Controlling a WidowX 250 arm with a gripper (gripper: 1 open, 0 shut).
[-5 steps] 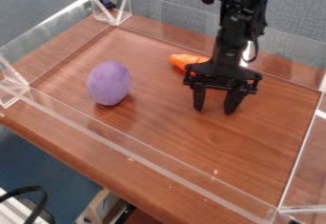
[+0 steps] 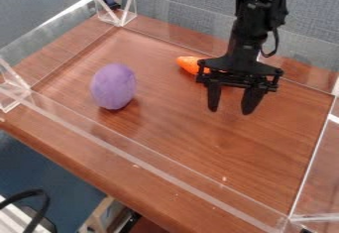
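My black gripper [image 2: 233, 95] hangs over the right-middle of the wooden table, its two fingers pointing down and spread apart, with only table visible between them. Just behind it, partly hidden by the gripper, an orange carrot-like object [image 2: 187, 63] lies on the table. A purple ball [image 2: 113, 85] sits on the left part of the table, well apart from the gripper.
Clear low walls edge the wooden table [image 2: 172, 168], with clear corner brackets. The front half and right side of the surface are free. A black cable [image 2: 38, 197] and some fittings are outside the table at the lower left.
My gripper has shifted slightly right and a little toward the back, and its fingers look a bit wider apart. The objects on the table appear unmoved.
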